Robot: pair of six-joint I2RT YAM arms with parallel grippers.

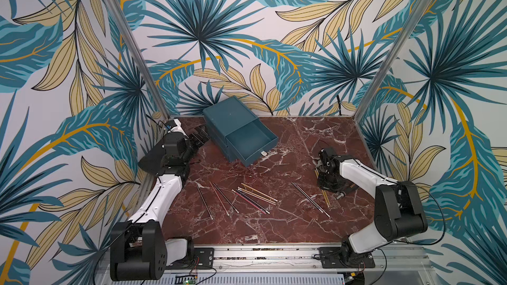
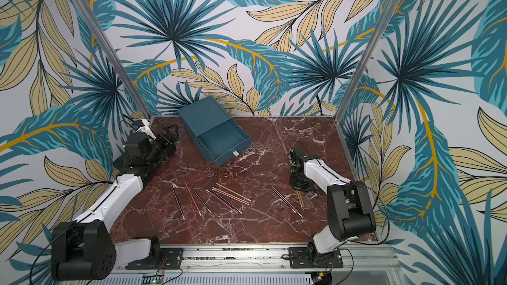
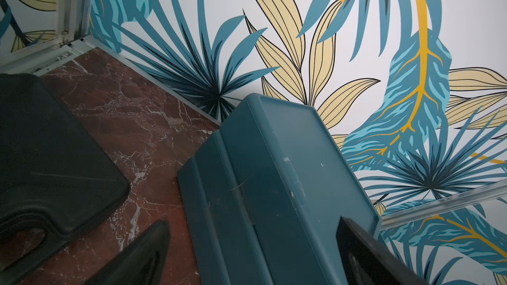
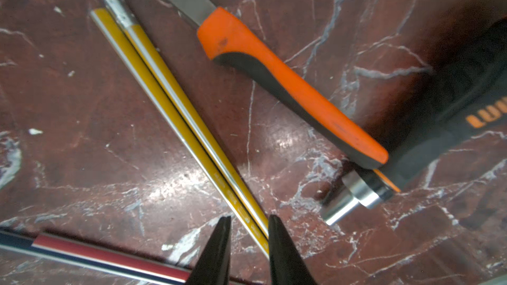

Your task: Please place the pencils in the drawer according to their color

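A teal drawer unit (image 1: 229, 116) stands at the back with its drawer (image 1: 250, 147) pulled out and empty. Pencils lie loose on the table: red (image 1: 219, 198), dark (image 1: 203, 200), light (image 1: 256, 192) and others. My left gripper (image 1: 198, 138) is open beside the unit's left side, nothing between its fingers. My right gripper is partly open directly over two parallel yellow pencils (image 4: 184, 126). Whether it touches them I cannot tell. A red and a dark pencil (image 4: 105, 253) lie near them.
An orange-handled tool (image 4: 295, 95) and a black-handled tool (image 4: 449, 105) lie beside the yellow pencils. A black object (image 3: 63, 158) is at the left near my left gripper. The table's centre in front of the drawer has several pencils lying on it.
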